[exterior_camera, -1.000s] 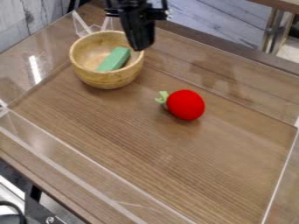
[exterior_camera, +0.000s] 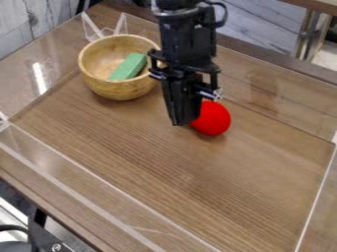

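Observation:
A black robot arm reaches down from the top centre, its gripper low over the table, shut, with nothing seen between its fingers. Just right of it and partly behind it lies a red round object, like a tomato or strawberry toy. At the upper left, a wooden bowl holds a green object.
The wooden table is clear in the front and at the right. A dark cable or fitting shows at the lower left edge, and the table's far edge is at the top right.
The gripper has come down and forward from the back, near the bowl, to beside the red object. The red object and the bowl look unmoved.

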